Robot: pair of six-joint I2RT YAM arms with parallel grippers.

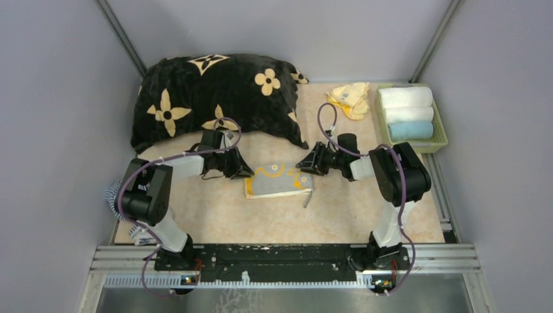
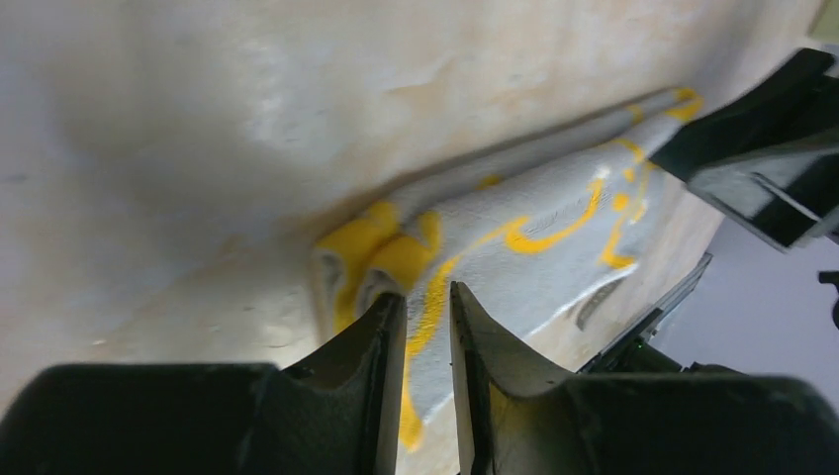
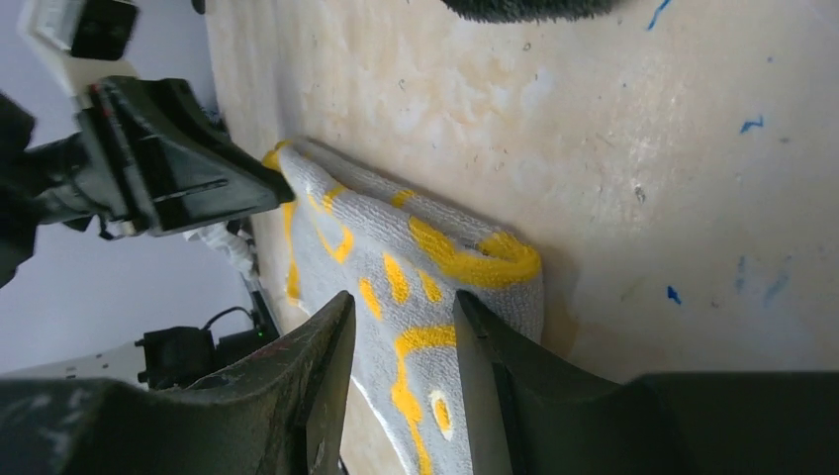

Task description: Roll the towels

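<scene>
A grey towel with yellow pattern point(image 1: 277, 182) lies folded at the middle of the table, its far edge slightly curled up. My left gripper point(image 1: 248, 173) is at the towel's far left corner; in the left wrist view its fingers point(image 2: 376, 356) are part open over that corner. My right gripper point(image 1: 305, 166) is at the far right corner, its fingers point(image 3: 322, 366) parted over the curled edge. Whether either holds cloth between the fingertips is unclear.
A dark patterned pillow point(image 1: 195, 104) lies behind the towel. A crumpled yellow cloth point(image 1: 349, 98) and a green basket point(image 1: 440, 130) of rolled towels stand at the back right. The table's front middle is clear.
</scene>
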